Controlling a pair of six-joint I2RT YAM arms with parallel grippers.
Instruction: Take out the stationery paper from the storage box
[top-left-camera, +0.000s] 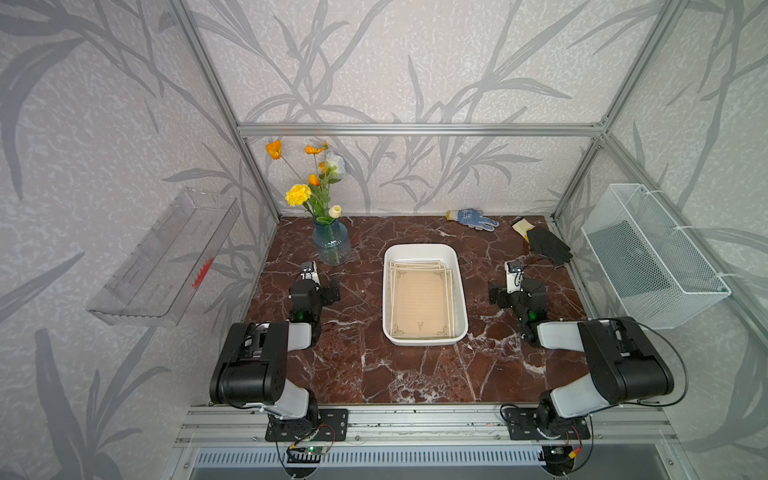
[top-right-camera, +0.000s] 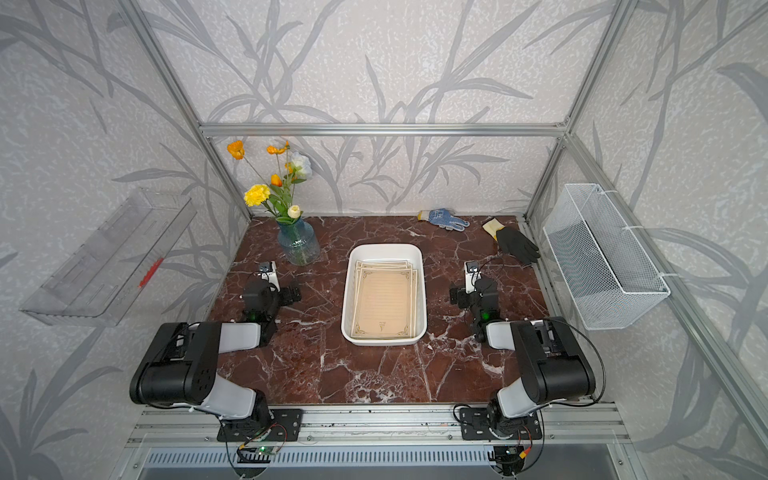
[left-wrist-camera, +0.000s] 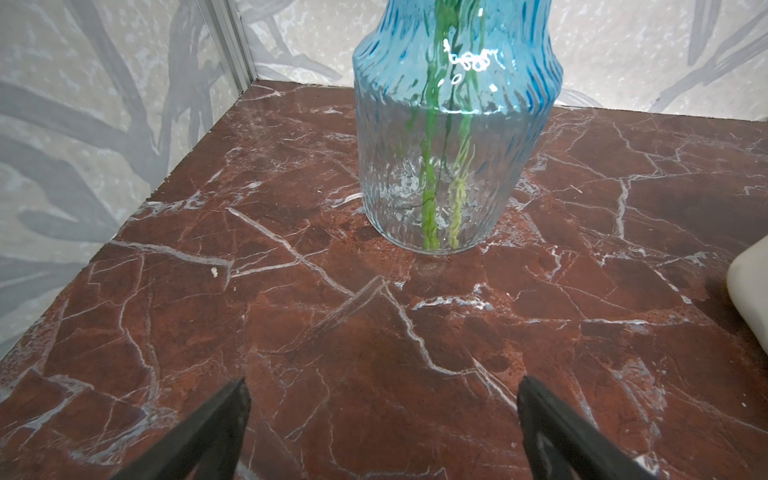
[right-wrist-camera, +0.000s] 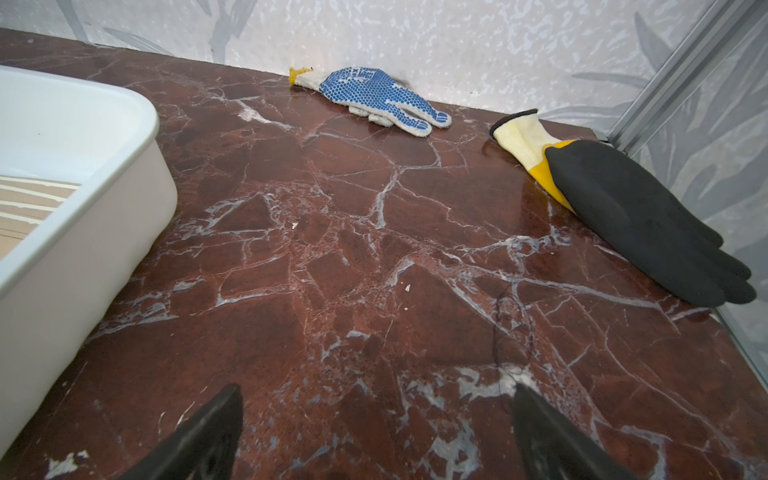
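A white storage box (top-left-camera: 461, 316) stands in the middle of the table, with beige stationery paper (top-left-camera: 421, 304) lying flat inside it in a slightly uneven stack. To the left of the box, my left gripper is open above bare marble, nothing between its fingers. On the other side, my right gripper is likewise open and empty over the tabletop. Both are apart from the box. In the right wrist view the box's corner (right-wrist-camera: 120, 176) shows at the left, with a bit of paper (right-wrist-camera: 28, 204) visible inside.
A glass vase (left-wrist-camera: 456, 152) of flowers stands at the back left. A blue glove (right-wrist-camera: 376, 96) and a black glove (right-wrist-camera: 632, 208) lie at the back right. A clear bin (top-left-camera: 168, 256) and a white wire basket (top-left-camera: 656, 252) flank the table. The front is clear.
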